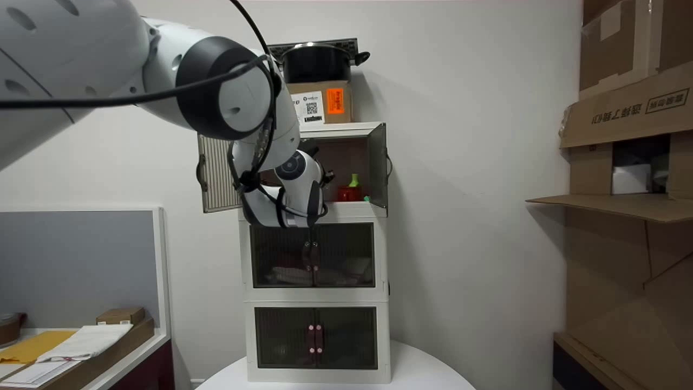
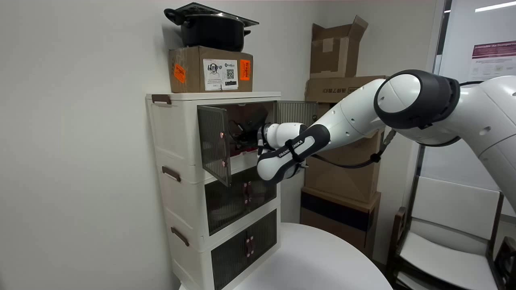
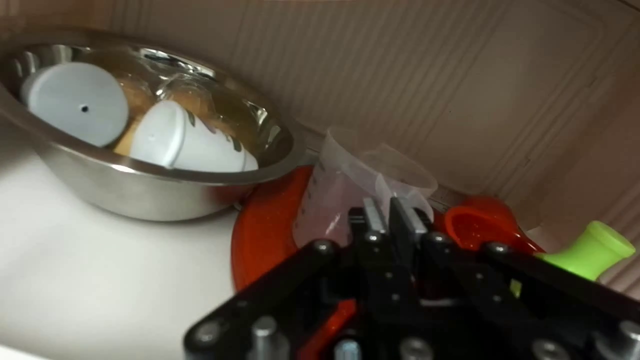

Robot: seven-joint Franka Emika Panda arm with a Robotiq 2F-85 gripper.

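Note:
In the wrist view my gripper has its fingertips close together, a narrow gap between them. They overlap the lower right of a clear plastic measuring cup (image 3: pixel 336 192), tilted inside the cabinet. A pointed bit of clear plastic shows just above the tips; whether any of it lies between the fingers I cannot tell. Under and beside the cup is a red item (image 3: pixel 264 234), partly hidden by my gripper. In both exterior views the arm (image 1: pixel 302 188) reaches into the open top compartment of the white cabinet (image 2: pixel 184 140), which largely hides the gripper.
Left of the cup stands a steel bowl (image 3: pixel 162 192) holding white-lidded containers. To the right are a red vessel (image 3: pixel 480 225) and a green-necked item (image 3: pixel 591 249). Open doors (image 2: pixel 215 142) flank the compartment. The white shelf (image 3: pixel 120 264) is bare at front left.

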